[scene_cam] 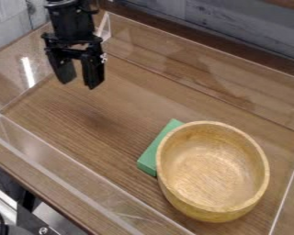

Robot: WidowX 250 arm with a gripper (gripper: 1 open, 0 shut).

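Observation:
My black gripper (74, 62) is above the wooden tray at the upper left, its fingers pointing down. Whether it is open or shut is hard to make out at this size. A yellow round bin (211, 170) sits at the lower right, with a green flat block (154, 149) beside it on its left, partly behind its rim. Both are well away from the gripper.
The tray floor (125, 101) is bare through the middle and upper right. Clear walls edge the tray at left and bottom, and cables show outside at the lower left.

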